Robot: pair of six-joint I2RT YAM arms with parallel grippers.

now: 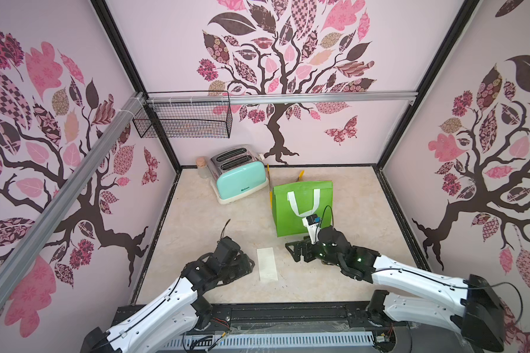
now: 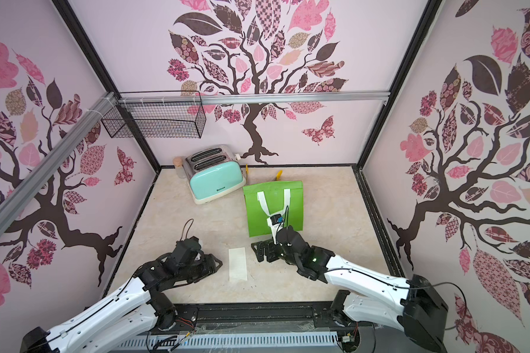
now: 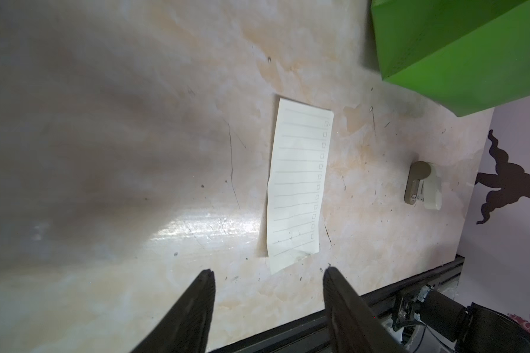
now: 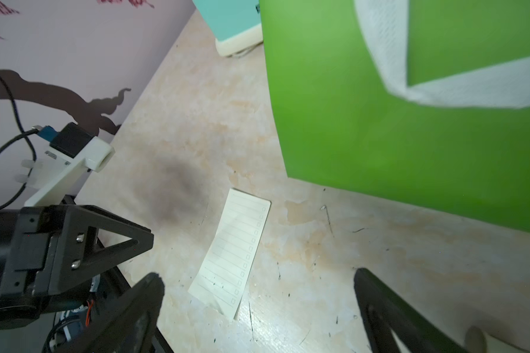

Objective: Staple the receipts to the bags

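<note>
A lined receipt (image 1: 267, 264) (image 3: 297, 176) (image 4: 228, 253) lies flat on the table. Behind it to the right stands a green bag (image 1: 302, 200) (image 2: 273, 217) with white handles. A small stapler (image 3: 430, 187) shows in the left wrist view; the right arm mostly hides it from above. My left gripper (image 1: 244, 264) hangs just left of the receipt, fingers parted, nothing between them. My right gripper (image 1: 294, 251) is open in front of the bag, right of the receipt, above the stapler's area, holding nothing.
A turquoise toaster (image 1: 241, 180) and a small jar (image 1: 203, 170) stand at the back left. A wire basket (image 1: 182, 117) hangs from the rail above. The table's left and right sides are mostly clear.
</note>
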